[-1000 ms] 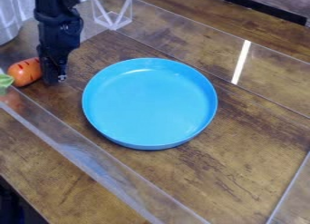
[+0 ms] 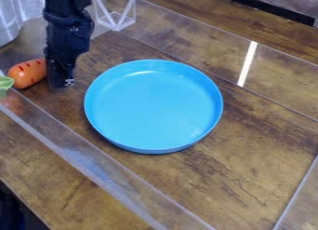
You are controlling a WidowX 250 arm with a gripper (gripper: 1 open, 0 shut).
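An orange carrot (image 2: 28, 73) with a pale green top lies on the wooden table at the far left. My black gripper (image 2: 59, 77) is lowered just beside the carrot's right end, near the table; it looks shut, and I cannot see anything between its fingers. A round blue plate (image 2: 152, 103) sits in the middle, to the right of the gripper and apart from it.
Clear plastic walls or panels edge the work area at the front left, back and right. A pale object (image 2: 10, 15) stands at the top-left corner. The wooden table (image 2: 236, 131) is bare to the right of the plate.
My gripper has shifted very slightly to the right, and a little more of the carrot shows. The plate has not moved.
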